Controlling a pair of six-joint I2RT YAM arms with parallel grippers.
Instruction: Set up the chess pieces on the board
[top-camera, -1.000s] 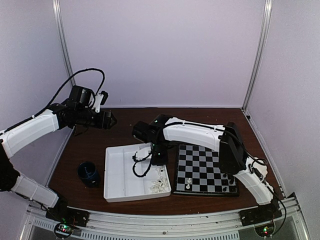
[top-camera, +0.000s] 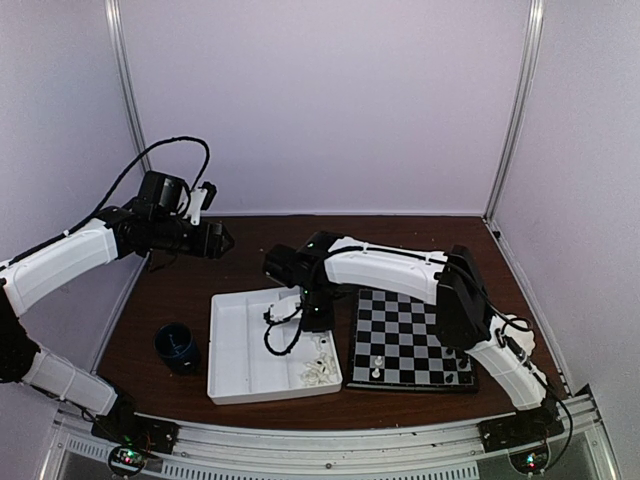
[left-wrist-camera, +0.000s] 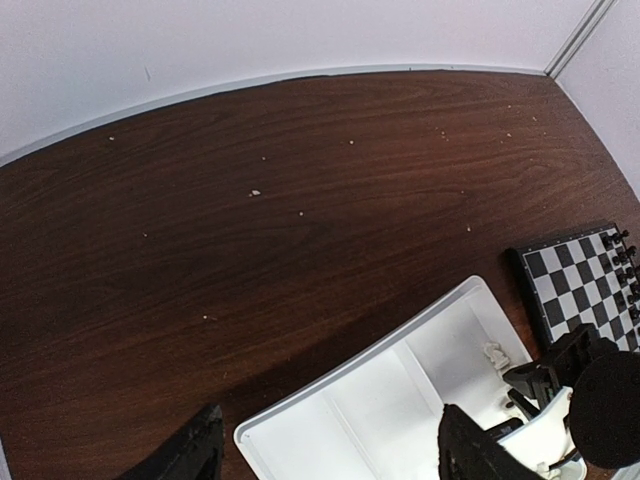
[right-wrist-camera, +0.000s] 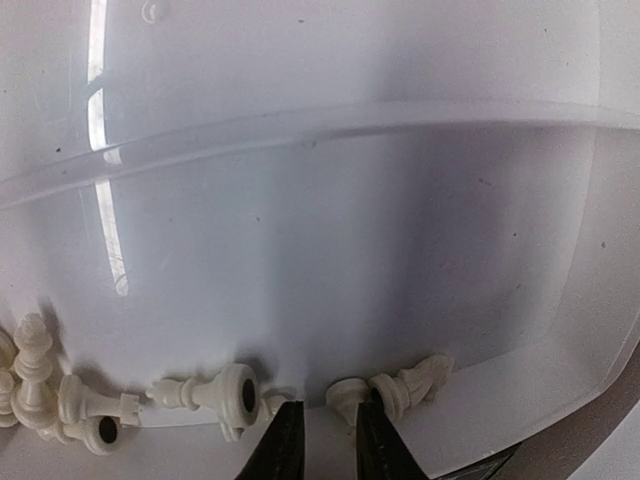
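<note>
White chess pieces (top-camera: 320, 370) lie in a heap in the right compartment of the white tray (top-camera: 240, 388). Over that compartment my right gripper points down, its fingers part open. Just beyond their tips lies a white piece (right-wrist-camera: 348, 395), touching a knight (right-wrist-camera: 425, 376) against the tray wall; nothing is clearly held. Another white piece (right-wrist-camera: 215, 393) lies left of the fingers. To the tray's right is the chessboard (top-camera: 400, 335), with a few white pieces (top-camera: 377, 367) near its left front corner and black pieces (left-wrist-camera: 622, 255) along its right side. High at the left, my left gripper is open and empty.
A dark cup (top-camera: 177, 348) stands left of the tray. My right forearm (top-camera: 385, 272) passes over the board and hides part of it. Behind the tray the brown table (left-wrist-camera: 250, 250) is bare apart from small specks.
Almost nothing differs in the top view. Both arms, the tray and the board look the same; any small motion of the right fingers cannot be made out there.
</note>
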